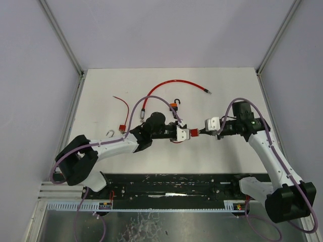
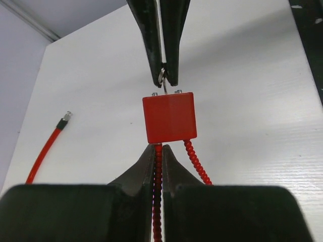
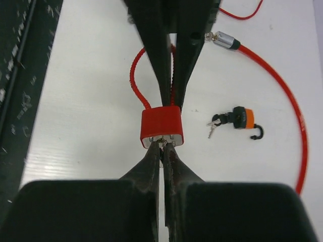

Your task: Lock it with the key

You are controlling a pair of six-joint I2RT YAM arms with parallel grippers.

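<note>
In the top view a small red lock body (image 1: 194, 132) is held between my left gripper (image 1: 186, 133) and my right gripper (image 1: 201, 132). The left wrist view shows the red block (image 2: 169, 117) with a red cord loop (image 2: 196, 161); my left fingers are shut on or right behind the cord, just below the block. In the right wrist view the lock's face (image 3: 161, 123) points at my right gripper, which is shut at a thin metal piece at that face, likely the key; whether it is inserted is hidden by the fingertips.
A red cable (image 3: 287, 96) arcs across the back of the white board. An orange-and-black padlock with keys (image 3: 245, 118) and a thin red cord with a small red lock (image 1: 122, 127) lie behind and left of my grippers. The front right of the board is clear.
</note>
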